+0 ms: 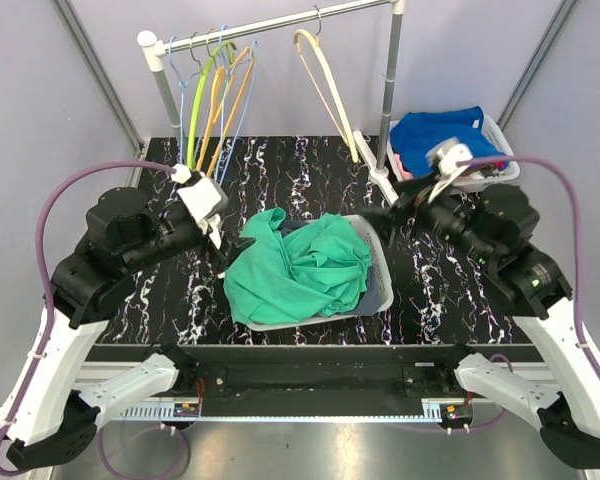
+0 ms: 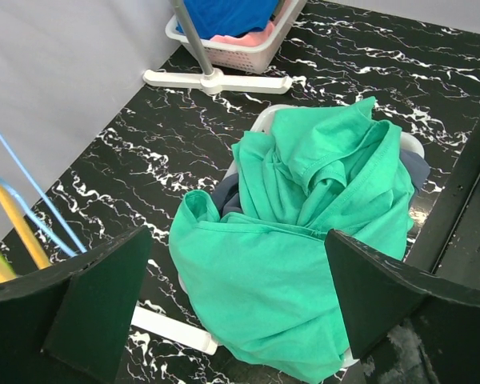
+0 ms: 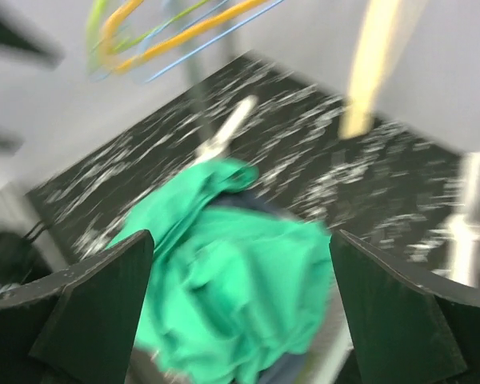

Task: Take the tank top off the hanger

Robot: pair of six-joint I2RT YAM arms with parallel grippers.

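Observation:
A green tank top [image 1: 300, 268] lies crumpled over a white basket [image 1: 382, 262] in the middle of the table, off any hanger. Bare on the rail hangs a pale yellow hanger [image 1: 330, 85]. To the left of the cloth, my left gripper [image 1: 225, 252] stands open, and the left wrist view shows the tank top [image 2: 296, 232] below its spread fingers [image 2: 392, 296]. My right gripper [image 1: 382, 215] is open at the basket's upper right, empty between its fingers; the tank top [image 3: 224, 280] shows blurred beyond them.
Several coloured hangers [image 1: 215, 110] crowd the left end of the white rail [image 1: 270, 23]. A second basket [image 1: 498, 150] with blue and pink cloth stands at the back right. Dark marbled table [image 1: 300, 165] is clear behind the tank top.

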